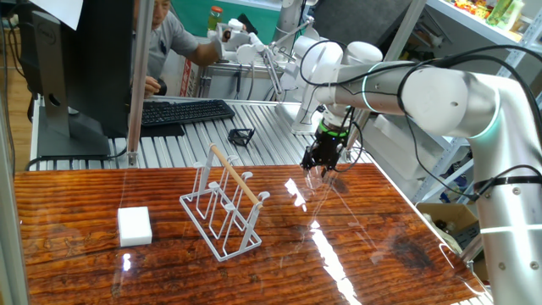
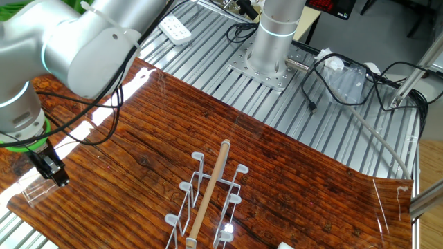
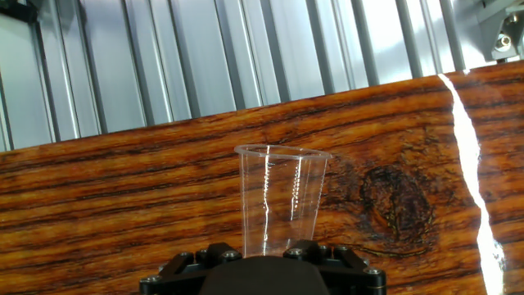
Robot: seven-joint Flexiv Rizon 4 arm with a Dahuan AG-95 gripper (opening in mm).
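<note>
A clear plastic cup (image 3: 282, 197) shows in the wrist view, its rim away from me and its lower end at my gripper. The fingers (image 3: 221, 252) stand by the cup's lower end, but whether they press on it is hidden. In exterior view 1 my gripper (image 1: 318, 163) is low over the table's far right part, the faint cup (image 1: 315, 181) just below it. Exterior view 2 puts the gripper (image 2: 58, 177) at the left, beside the see-through cup (image 2: 36, 191).
A white wire rack (image 1: 222, 216) with a wooden top bar stands mid-table. Left of it lies a white block (image 1: 134, 226). Behind the wooden tabletop (image 1: 76, 191) are a keyboard (image 1: 186, 112) and a small black object (image 1: 240, 135). Bare wood lies between rack and gripper.
</note>
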